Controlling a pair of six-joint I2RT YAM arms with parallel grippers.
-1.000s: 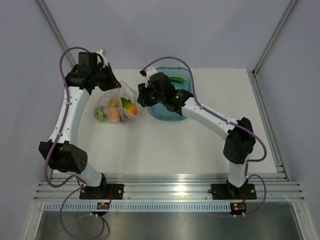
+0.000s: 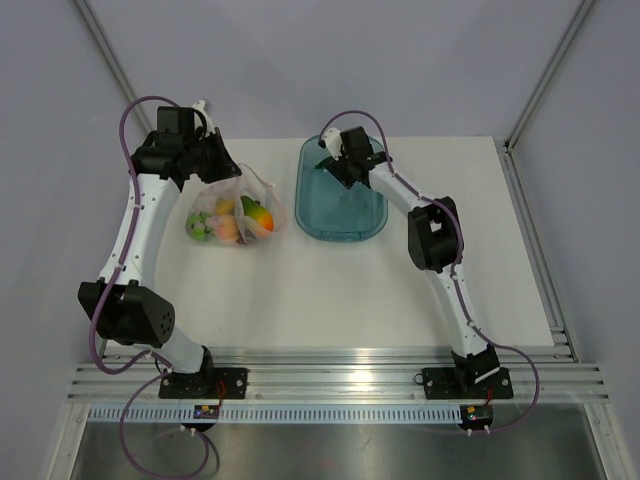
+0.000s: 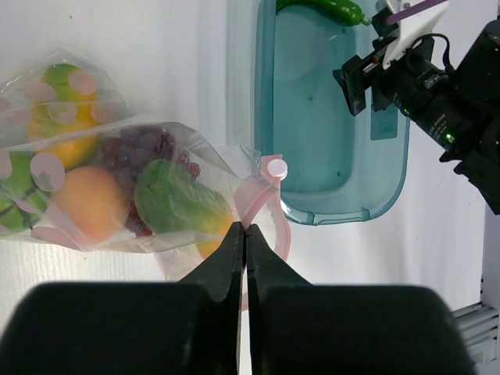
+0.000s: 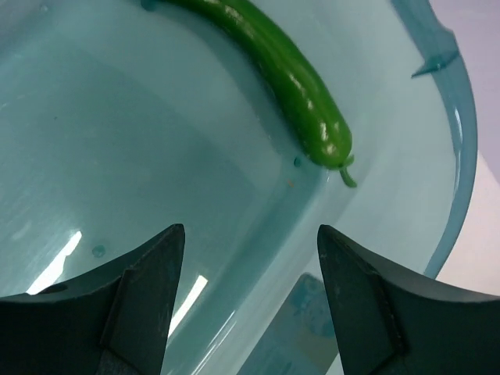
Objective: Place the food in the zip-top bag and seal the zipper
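A clear zip top bag with pink dots [image 3: 47,171] lies on the left of the table, holding an orange fruit [image 3: 92,203], dark grapes [image 3: 139,151], a green-and-orange mango-like fruit [image 3: 176,198] and green pieces. At its mouth, my left gripper is shut on the thin pink-edged film. A green pepper [image 4: 293,82] rests at one end of the teal tray [image 2: 340,237]; the top view shows only a bit of it beside the right arm. Over that tray my right gripper is open, nothing between its fingers, with the pepper ahead of its tips.
Apart from the pepper, the tray's floor [image 3: 312,133] looks empty. A white slider [image 3: 276,168] sits on the bag's pink zip edge, near the tray's corner. The front and right of the white table [image 2: 330,300] are clear.
My right gripper has gone from beside the bag's mouth to over the tray. The left arm and the bag have hardly moved.
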